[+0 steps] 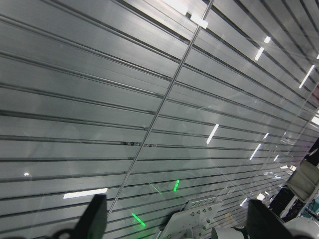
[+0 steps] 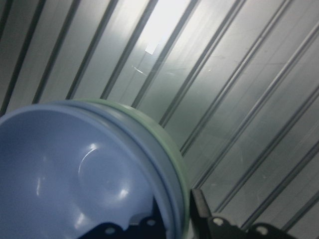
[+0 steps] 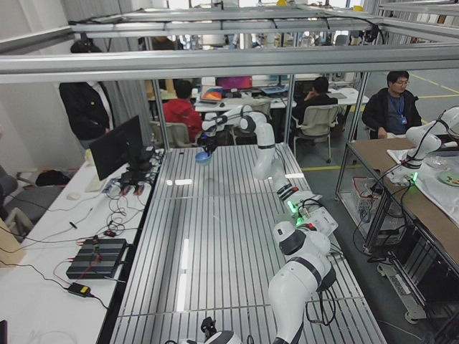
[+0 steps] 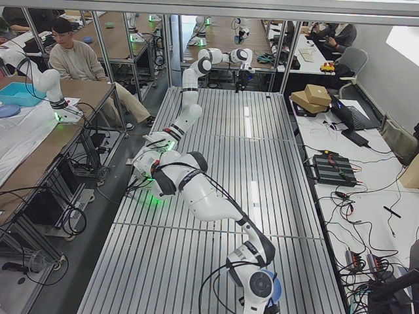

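A stack of nested bowls, blue (image 2: 84, 164) inside with a pale green one (image 2: 164, 137) outermost, is held at its rim by my right gripper, which is shut on it. In the camera left view the blue bowl (image 3: 203, 158) hangs from that gripper near the far end of the slatted table (image 3: 201, 244). In the camera right view it is mostly behind the arm. My left gripper (image 3: 208, 326) is at the near edge of the camera left view; its fingers (image 1: 94, 219) are blurred at the bottom of the left wrist view, apart, with nothing seen between them.
The metal table is otherwise bare. A desk (image 3: 50, 215) with monitor, cables and black boxes runs along the left. A neighbouring bench (image 3: 380, 158) with another arm stands at the right. People sit and stand around the frame.
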